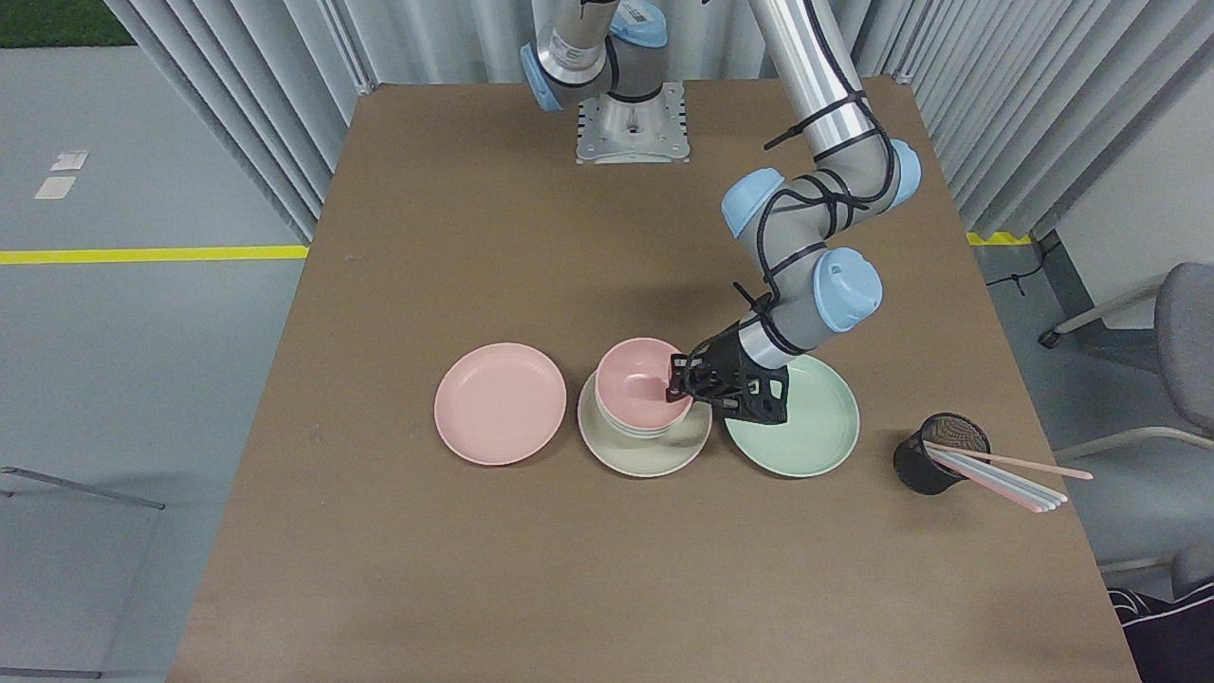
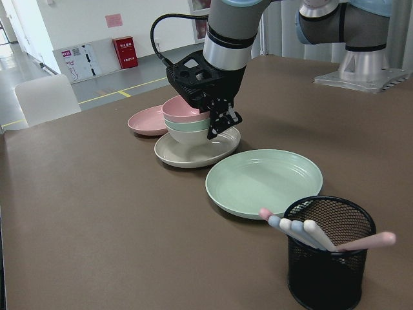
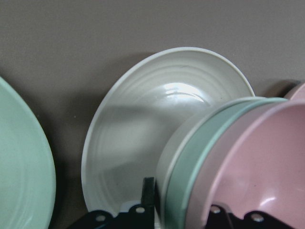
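My gripper is shut on the rims of a stack of nested bowls: pink (image 1: pixel 637 376) (image 3: pixel 267 167) on top, mint (image 2: pixel 184 126) (image 3: pixel 192 157), then white (image 2: pixel 189 137) at the bottom. The stack is above the off-white plate (image 1: pixel 620 452) (image 3: pixel 119 148), toward its back edge in the front view; whether it touches the plate is unclear. In the front view the pink plate (image 1: pixel 500 404) lies left of it and the mint plate (image 1: pixel 808 433) right, partly behind the gripper.
A black mesh pen holder (image 1: pixel 928 467) with several pastel sticks (image 1: pixel 1002 478) stands at the table's right edge. My own arm's base (image 1: pixel 632 131) sits at the back. The table (image 1: pixel 478 569) is clear in front and behind the plates.
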